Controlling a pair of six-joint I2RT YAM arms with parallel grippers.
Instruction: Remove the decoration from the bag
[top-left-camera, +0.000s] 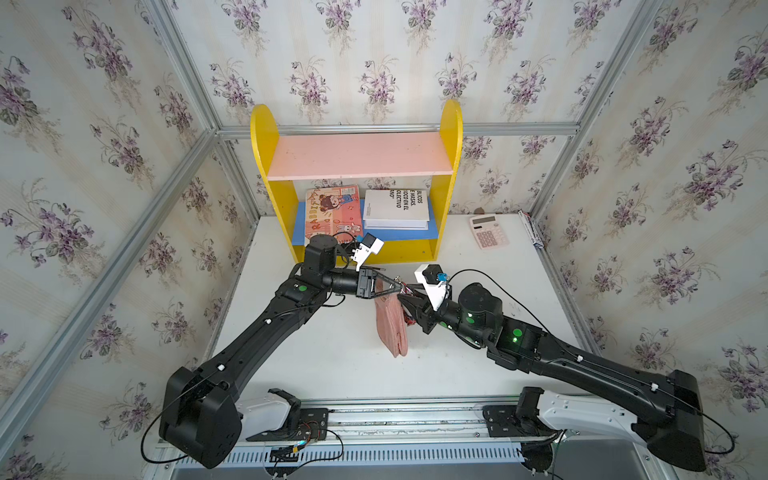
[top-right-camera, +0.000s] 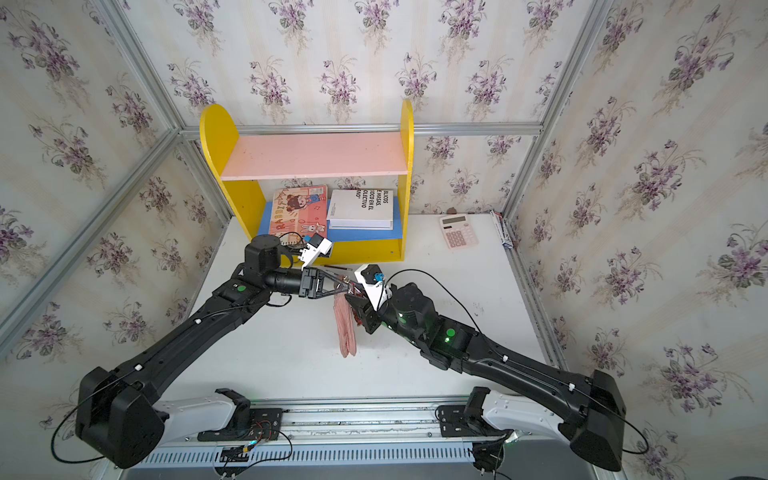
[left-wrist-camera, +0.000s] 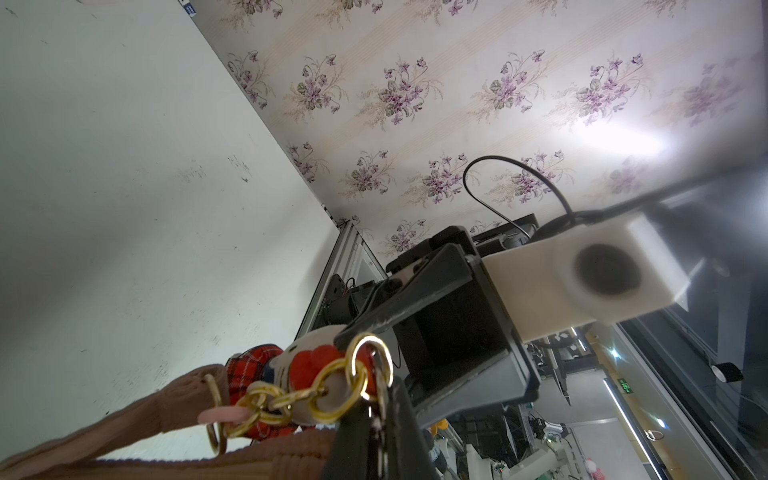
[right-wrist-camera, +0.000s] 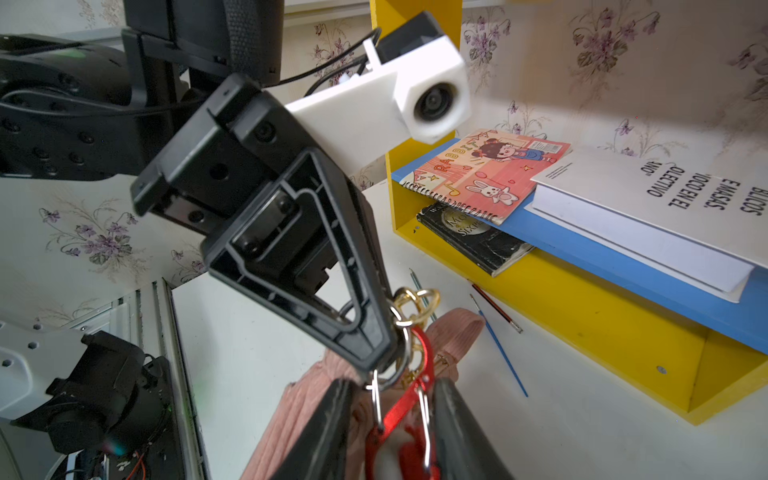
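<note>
A pink bag (top-left-camera: 391, 326) hangs between the two arms, in front of the shelf. In the left wrist view its gold chain (left-wrist-camera: 276, 400) leads to rings and a metal clasp (left-wrist-camera: 381, 408), which my left gripper pinches. The decoration (left-wrist-camera: 308, 364), a white and red piece with plaid cloth, hangs beside my right gripper. In the right wrist view its red strap (right-wrist-camera: 406, 405) and silver clasp lie between the blurred right fingers; whether these are gripping is unclear. Rings still link strap and gold chain near the left fingertips.
Behind the arms stands a yellow shelf (top-left-camera: 452, 152) with books (top-left-camera: 396, 208) inside. Pencils (right-wrist-camera: 500, 344) lie on the table before it. A pink calculator (top-left-camera: 488, 230) sits at the back right. The front table (top-left-camera: 312, 364) is clear.
</note>
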